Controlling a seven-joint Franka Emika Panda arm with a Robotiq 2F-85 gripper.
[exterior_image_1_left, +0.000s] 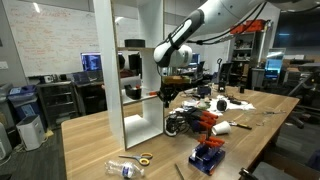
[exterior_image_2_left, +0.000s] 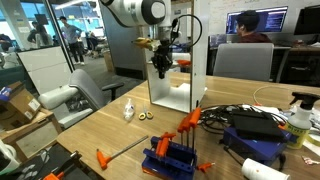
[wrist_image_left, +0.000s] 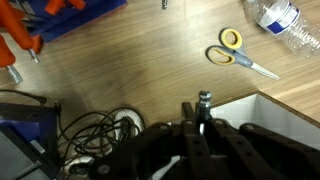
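In the wrist view my gripper points down at the wooden table (wrist_image_left: 125, 70). Its fingers are closed around a narrow dark object (wrist_image_left: 204, 100) with a pale grey tip, seen nearly end-on, so I cannot tell what it is. A white shelf panel (wrist_image_left: 245, 115) runs close by the fingers. From the side, the gripper (exterior_image_1_left: 163, 78) hangs at about the height of the white shelf unit's (exterior_image_1_left: 132, 60) openings. Scissors (wrist_image_left: 229, 55) with yellow and grey handles and a clear plastic bottle (wrist_image_left: 288, 24) lie on the table, apart from the gripper.
A blue rack with orange-handled tools (exterior_image_2_left: 172, 160) stands at the table's front. Tangled black cables (wrist_image_left: 95, 135) lie beside the shelf. A white spray bottle (exterior_image_2_left: 301, 113) and a white cylinder (exterior_image_2_left: 262, 170) are at the right. A long thin screwdriver lies on the table between bottle and rack.
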